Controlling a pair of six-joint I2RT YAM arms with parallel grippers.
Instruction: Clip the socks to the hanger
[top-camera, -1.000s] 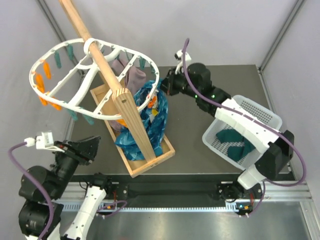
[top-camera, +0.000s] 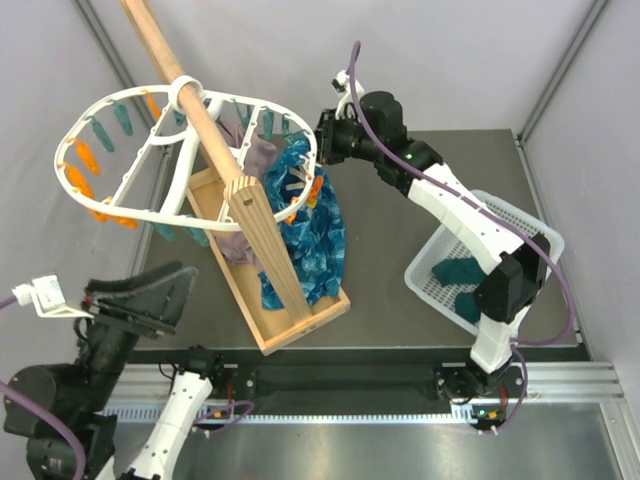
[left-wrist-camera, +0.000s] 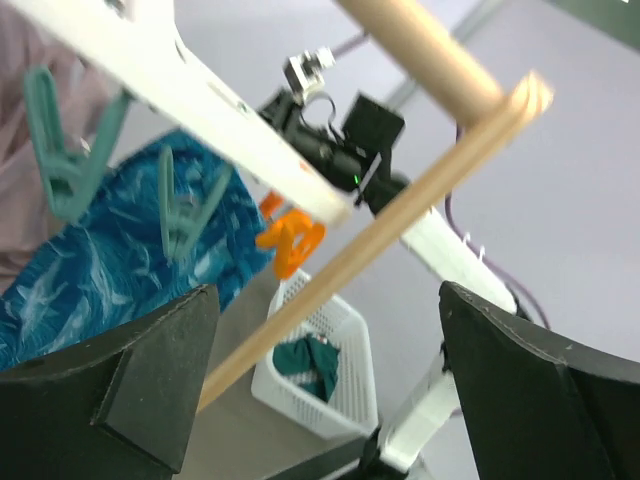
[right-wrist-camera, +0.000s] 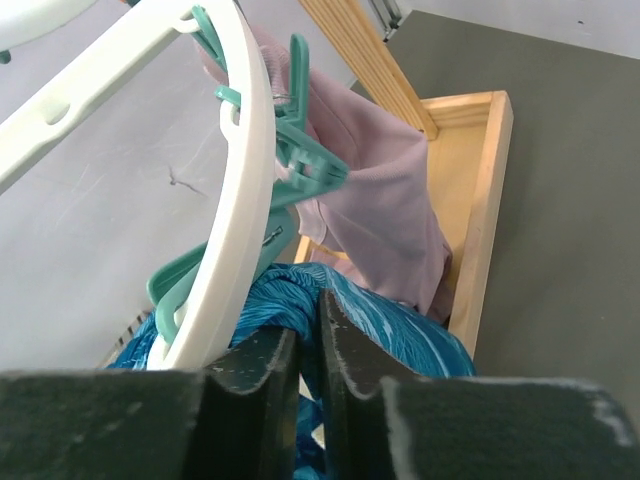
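Observation:
A round white hanger (top-camera: 115, 211) with teal and orange clips hangs on a wooden stand. A blue patterned cloth (top-camera: 318, 240) hangs below its right rim, and a mauve cloth (right-wrist-camera: 365, 170) hangs behind it. In the right wrist view, the fingers of my right gripper stand close together at the hanger's rim, with bunched blue cloth in the narrow gap. Whether they pinch it is unclear. A teal clip (right-wrist-camera: 310, 165) sits just above. My left gripper (top-camera: 180, 302) is open and empty, left of the stand. Dark green socks (top-camera: 460, 271) lie in the basket.
The white basket (top-camera: 548, 238) stands at the right. Beneath the hanger is the stand's wooden tray base (top-camera: 232, 300), its post (top-camera: 268, 245) rising between my grippers. Grey table (top-camera: 385, 270) between tray and basket is clear.
My right gripper has moved toward the back and slightly left, and the blue cloth's top has moved with it. The hanger has turned slightly. My left arm swung to the left.

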